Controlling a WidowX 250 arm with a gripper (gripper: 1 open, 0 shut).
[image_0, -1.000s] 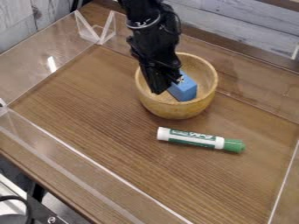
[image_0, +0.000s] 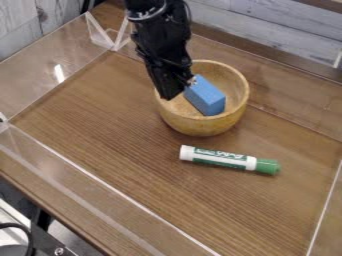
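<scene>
My black gripper (image_0: 171, 82) reaches down from the top to the left rim of a yellow bowl (image_0: 201, 126), its fingertips close above it. It looks shut, with nothing visible between its fingers. A blue block (image_0: 205, 94) lies inside the bowl on the right side. A white and green tube (image_0: 229, 160) lies on the wooden table in front of the bowl.
The wooden table (image_0: 107, 170) is otherwise clear to the left and front. A white wall (image_0: 281, 30) runs along the back right, and a white edge borders the left. A dark cable lies at the bottom left.
The gripper has shifted slightly left and up over the bowl. The bowl and tube look unmoved.
</scene>
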